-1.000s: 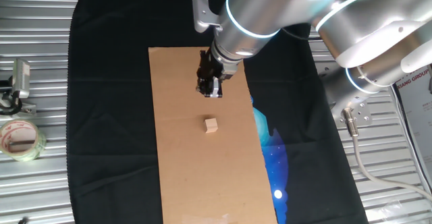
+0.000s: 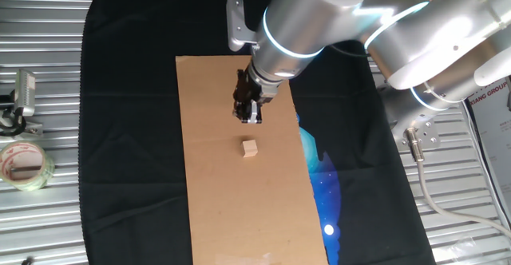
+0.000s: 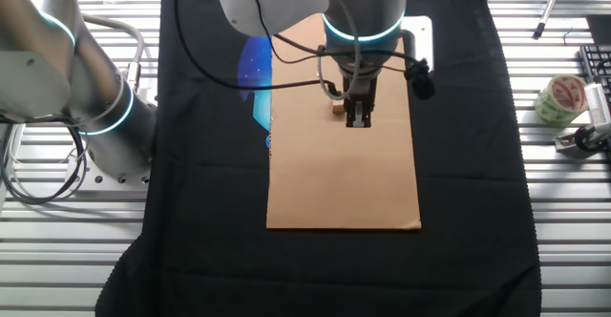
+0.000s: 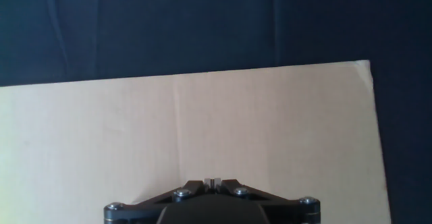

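A small light wooden cube (image 2: 250, 148) rests on the brown cardboard sheet (image 2: 231, 209). My gripper (image 2: 251, 121) is above the same sheet, apart from the cube and a little towards the sheet's far end in exterior view 1. From the opposite side, the cube (image 3: 338, 107) shows only in part behind the gripper (image 3: 358, 124). In the wrist view the gripper is shut, its fingertips together with nothing seen between them. Bare cardboard (image 4: 223, 129) lies ahead of it there, and the cube is not in that view.
Black cloth (image 2: 132, 137) surrounds the cardboard. A blue printed shape (image 2: 326, 197) sticks out from under the sheet's edge. Off the cloth stand a roll of tape (image 2: 26, 166) and a small grey device (image 2: 25, 93). Most of the cardboard is free.
The gripper has come slightly nearer to the cube over the last second, moving down the picture in exterior view 1. The cube has stayed in place.
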